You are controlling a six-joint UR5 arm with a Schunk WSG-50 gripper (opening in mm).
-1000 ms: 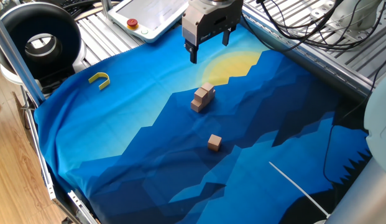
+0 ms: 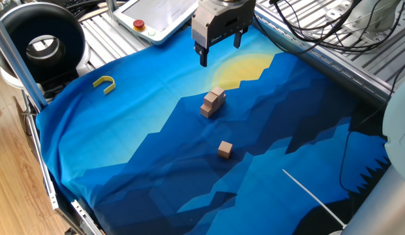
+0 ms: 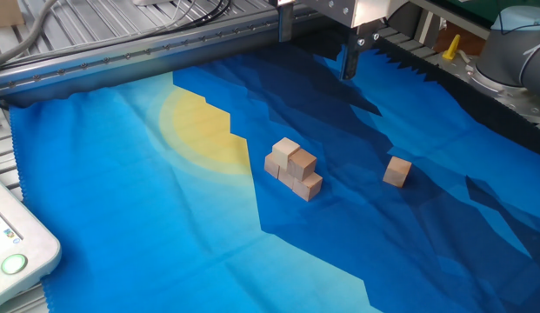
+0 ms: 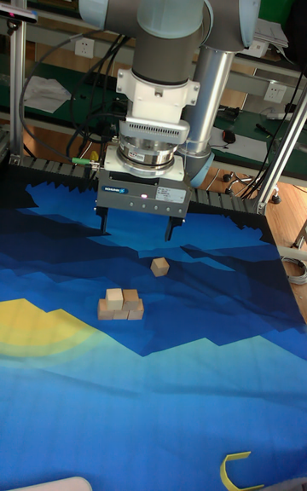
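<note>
Several small wooden cubes form a two-layer stack (image 2: 212, 103) near the middle of the cloth; in exterior view 3, two cubes rest on a lower row (image 4: 119, 314). One lone wooden cube (image 2: 225, 150) lies on the cloth apart from the stack, and exterior view 2 has this single cube (image 3: 397, 172) to the right of the pile (image 3: 293, 169). My gripper (image 4: 136, 233) hangs above the cloth, clear of all the cubes. Its two dark fingers (image 2: 203, 57) stand wide apart with nothing between them.
A yellow hook-shaped piece (image 2: 105, 84) lies on the blue patterned cloth (image 2: 156, 98). The tablet with a red button (image 2: 139, 25) sits at the cloth's edge. A thin white rod (image 2: 313, 196) crosses the lower right. Much of the cloth around the cubes is bare.
</note>
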